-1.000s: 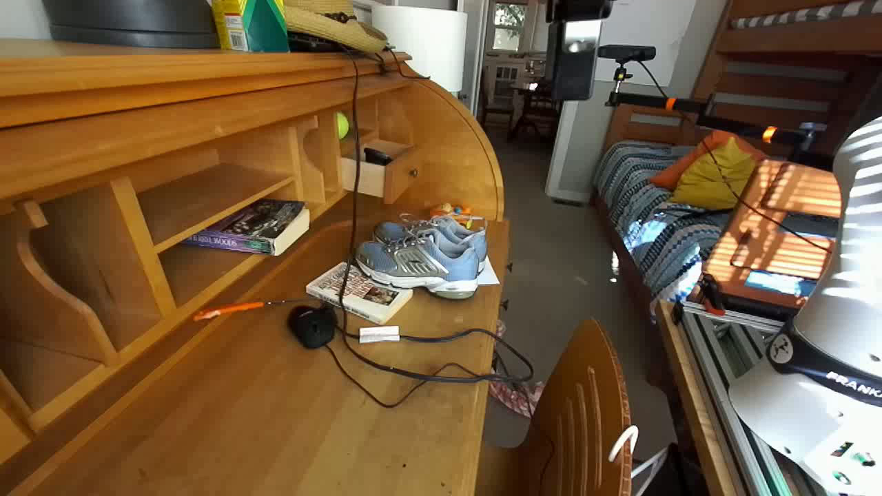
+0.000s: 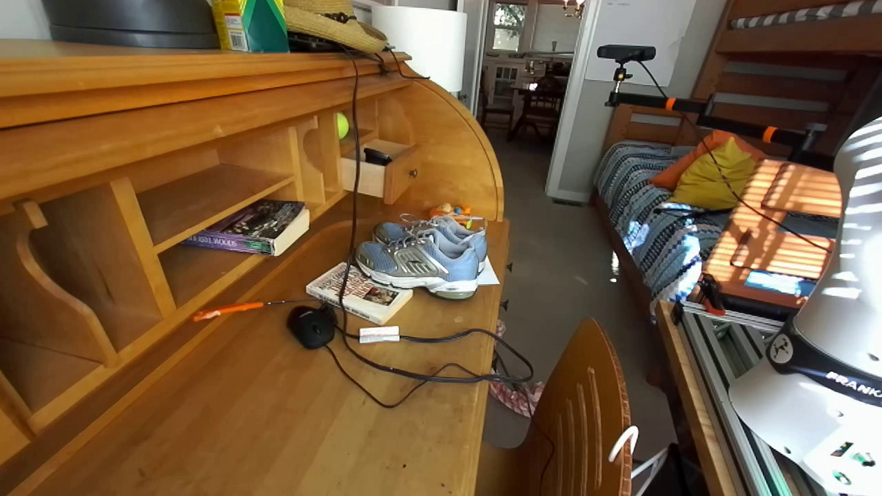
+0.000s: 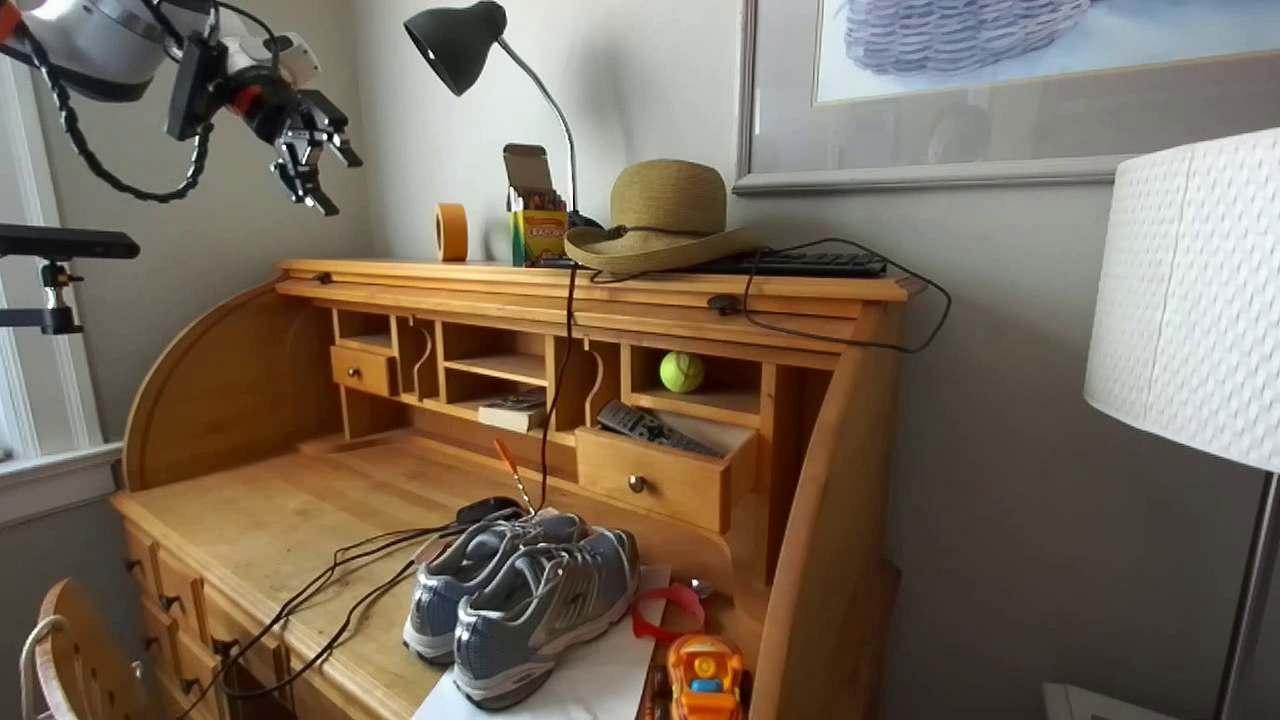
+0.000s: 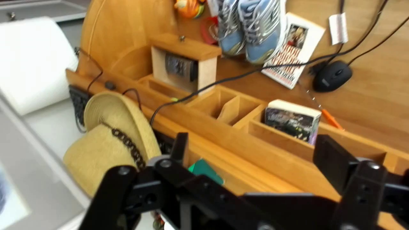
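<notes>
High in the air at the upper left of exterior view 2, my gripper [image 3: 341, 182] stands open, above the left part of the roll-top desk [image 3: 300, 480]. Nothing lies between its fingers. From the wrist view, the open gripper looks down over the desk's top ledge and cubbyholes, touching nothing. A straw hat [image 4: 103, 141] and a green corner of the crayon box [image 4: 205, 171] show past the left finger. Exterior view 1 has only the white arm base [image 2: 835, 347] at right; the gripper is outside it.
An orange tape roll [image 3: 451, 232] and a black lamp [image 3: 462, 48] stand on the ledge. An open drawer [image 3: 666, 480] holds a remote [image 3: 654, 427]. Shoes [image 3: 540, 600], a book [image 2: 360, 292], a mouse [image 2: 311, 326] and a hanging cable [image 2: 355, 165] occupy the desk. Its near surface is clear.
A second ago a dark part of my arm's end hung at the top of exterior view 1, right of the lampshade. The desk objects look unmoved.
</notes>
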